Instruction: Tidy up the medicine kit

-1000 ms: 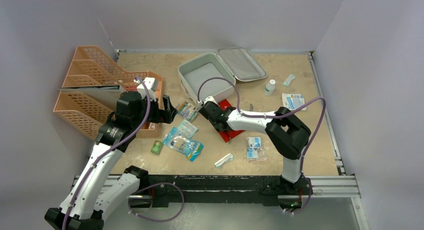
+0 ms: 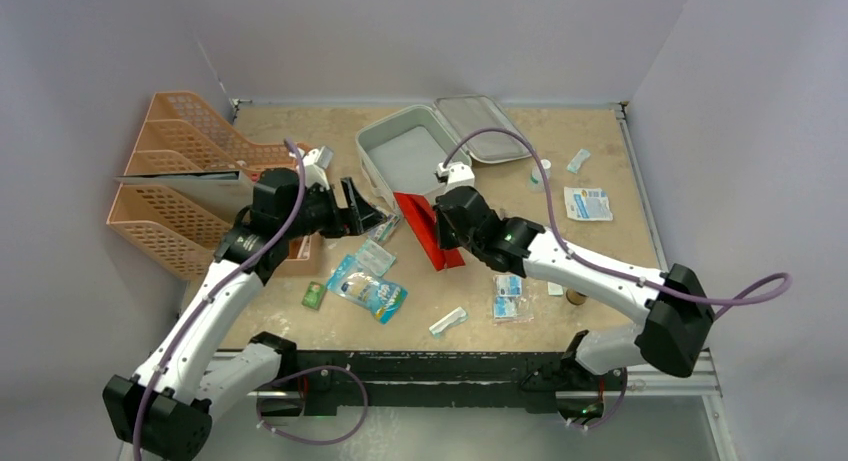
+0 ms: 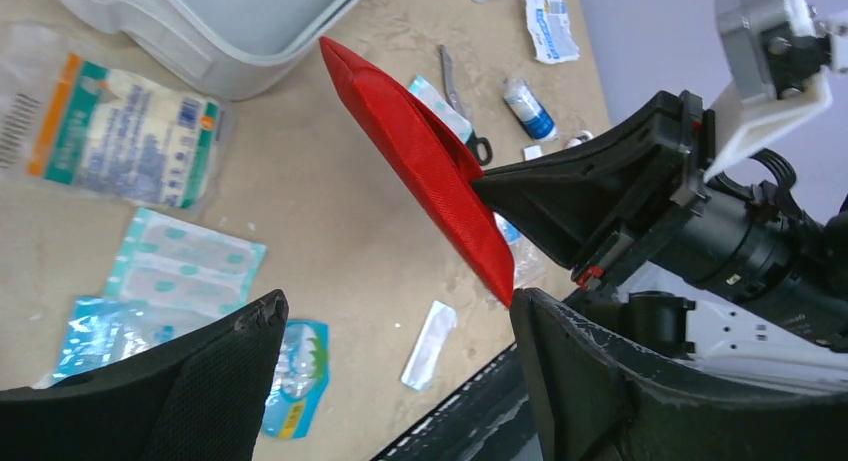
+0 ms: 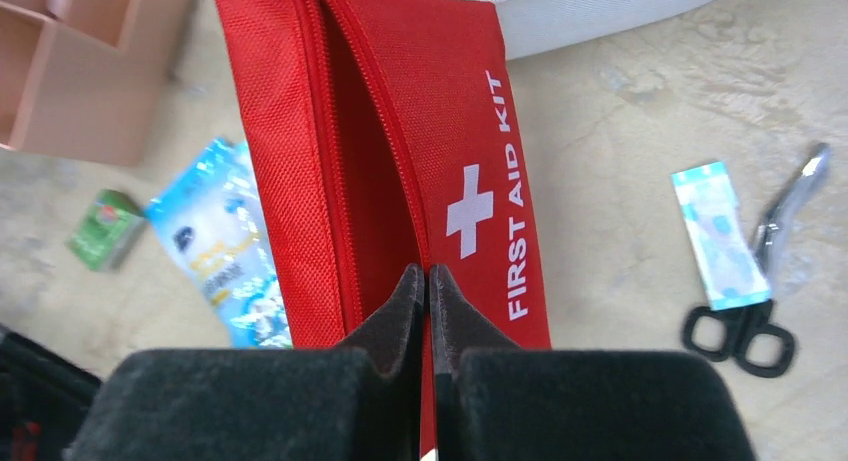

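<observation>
A red first aid pouch point(image 4: 480, 161) with a white cross hangs above the table, its zip side gaping. My right gripper is shut on the edge of its opening; in the left wrist view the pouch point(image 3: 430, 171) slants at the tips of the right gripper's dark fingers. My left gripper point(image 2: 365, 209) stands open to the left of the pouch, its fingers point(image 3: 200, 381) wide apart with nothing between them. Behind the pouch sits the grey case point(image 2: 378, 141), its lid point(image 2: 485, 129) folded open; it looks empty inside.
An orange-brown organizer point(image 2: 165, 216) fills the left side. On the table lie a blue swab bag point(image 2: 368, 289), a green box point(image 2: 314, 295), a white packet point(image 2: 447, 321) and scissors point(image 4: 770, 241). A white bottle point(image 2: 540, 174) stands right of the case.
The right gripper has lifted the pouch off the table. The left arm has moved right, towards the pouch, its gripper staying open.
</observation>
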